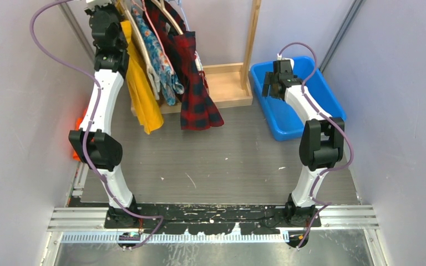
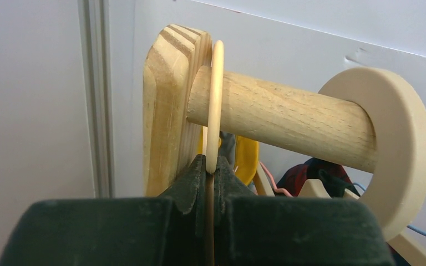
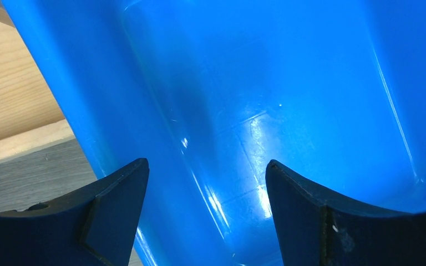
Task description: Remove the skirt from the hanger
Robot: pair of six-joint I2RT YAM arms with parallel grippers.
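Note:
In the left wrist view my left gripper is shut on a thin wooden hanger hook (image 2: 216,94), which loops over the rail (image 2: 277,111) at its end post. The top view has that gripper high at the rack's left, above a yellow garment (image 1: 138,83); a red-and-black checked garment (image 1: 197,94) and a floral one (image 1: 166,66) hang to its right. Which garment is the skirt, I cannot tell. My right gripper is open over the empty blue bin, nothing between its fingers.
The blue bin (image 1: 277,122) stands right of the wooden rack (image 1: 230,102). A beige hanger's hook (image 2: 405,144) sits on the rail beside the thin one. An orange item (image 1: 80,122) lies by the left wall. The floor in front of the rack is clear.

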